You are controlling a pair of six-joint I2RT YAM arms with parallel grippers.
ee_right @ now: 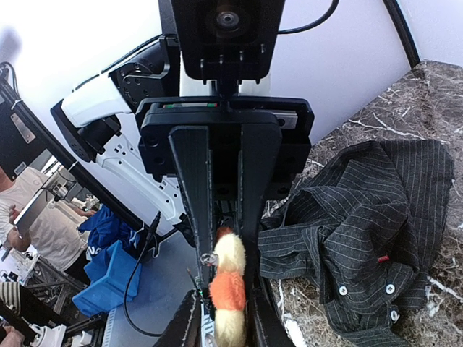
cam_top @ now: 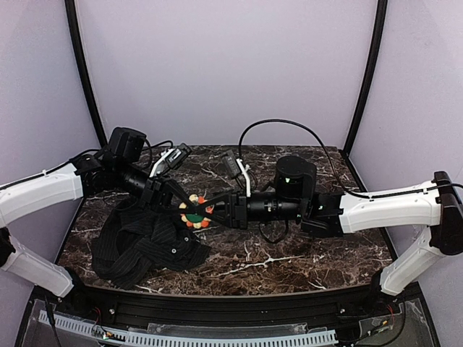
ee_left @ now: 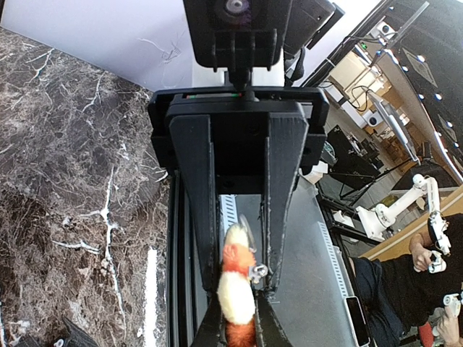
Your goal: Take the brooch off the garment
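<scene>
A flower-shaped plush brooch (cam_top: 194, 217) with cream and orange petals and a green centre hangs between my two grippers, seen edge-on in the left wrist view (ee_left: 236, 296) and right wrist view (ee_right: 228, 296), with a small metal clasp. My left gripper (cam_top: 177, 202) is shut on it. My right gripper (cam_top: 221, 207) comes in from the right, fingers around the brooch's side; whether they grip it is unclear. The dark pinstriped garment (cam_top: 137, 246) lies crumpled on the table below and left, apart from the brooch in the right wrist view (ee_right: 369, 231).
The marble table (cam_top: 304, 260) is mostly bare at centre and right, with walls at back and sides and a black front edge. People and equipment show beyond it in the wrist views.
</scene>
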